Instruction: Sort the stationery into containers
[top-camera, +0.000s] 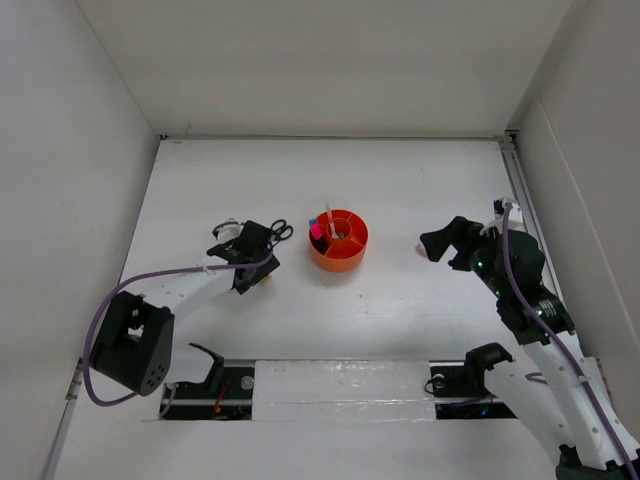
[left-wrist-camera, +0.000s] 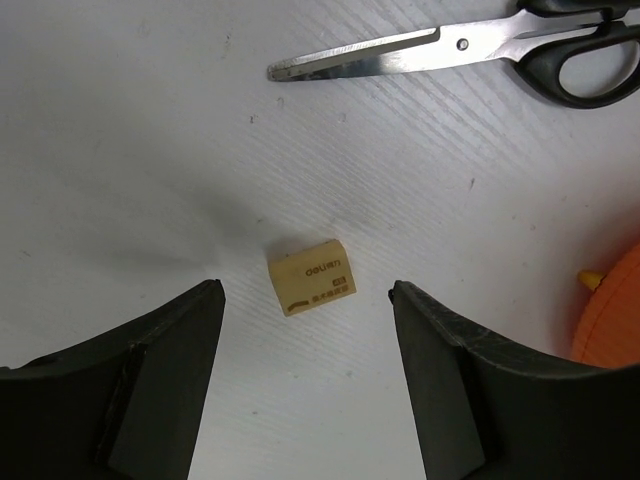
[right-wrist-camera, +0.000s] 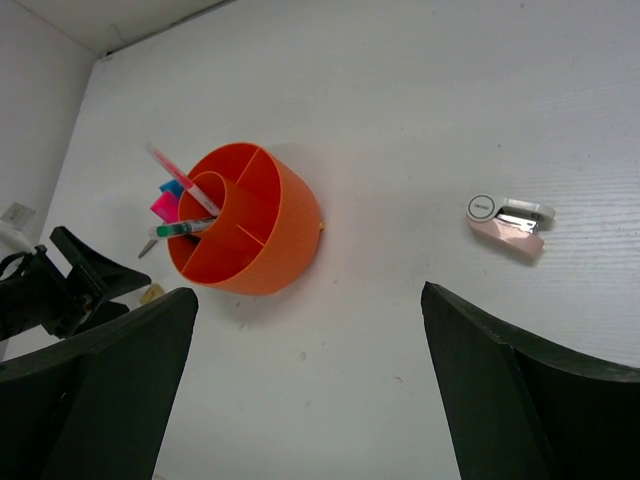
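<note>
An orange divided organizer (top-camera: 340, 255) holds pens and small coloured items. A tan deli block (left-wrist-camera: 311, 277) lies on the table between and just beyond the fingers of my left gripper, which is open. Black-handled scissors (left-wrist-camera: 577, 80) lie behind the block, left of the organizer. In the right wrist view a pink-and-white stapler (right-wrist-camera: 506, 228) lies right of the organizer (right-wrist-camera: 270, 240). My right gripper is open above the table near the stapler, nothing between its fingers.
White walls enclose the table (top-camera: 340, 170) at the back and sides. The back and front middle of the table are clear.
</note>
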